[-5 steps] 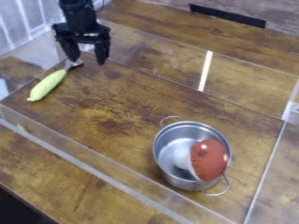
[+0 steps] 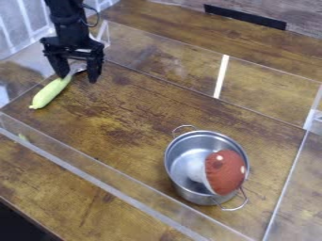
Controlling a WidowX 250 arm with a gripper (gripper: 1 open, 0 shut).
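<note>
My black gripper (image 2: 73,68) hangs at the upper left, low over the upper end of a pale yellow-green elongated object (image 2: 51,92), with its fingers apart. Whether it touches that object is hard to tell. At the lower right a steel pot (image 2: 187,159) with two wire handles holds a red and white round object (image 2: 225,171).
The wooden table (image 2: 151,94) is clear through the middle. Transparent edges or strips run along its left and lower parts, and a white strip (image 2: 221,77) lies at the upper right.
My gripper has moved left and down toward the yellow-green object. The pot and its contents are unchanged.
</note>
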